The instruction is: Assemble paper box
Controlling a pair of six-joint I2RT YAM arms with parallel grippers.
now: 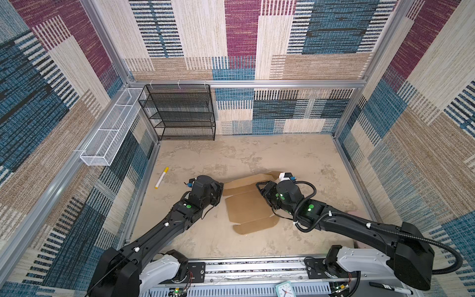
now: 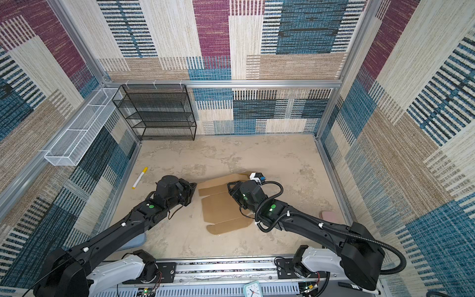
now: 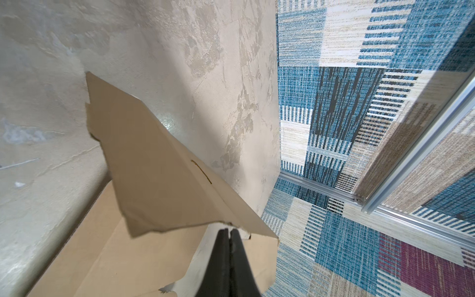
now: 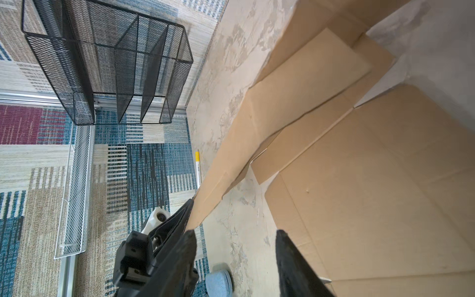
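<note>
A brown cardboard blank [image 1: 247, 205] lies partly unfolded mid-table, its back panel [image 4: 222, 163] tilted up off the table. At the panel's left end stands my left gripper, shut, its tips right against the cardboard edge; whether the edge is pinched cannot be told. In the right wrist view, the left gripper's dark fingers [image 4: 180, 222] meet that same end. My right gripper is over the blank's right part with fingers apart and no cardboard held. From above, its tips and the right edge of the blank are largely covered by the arm.
A yellow-and-white marker [image 1: 161, 177] lies at the left. A black wire rack [image 1: 180, 112] stands at the back left, with a white wire basket [image 1: 111, 128] on the left wall. Behind the cardboard the table is free.
</note>
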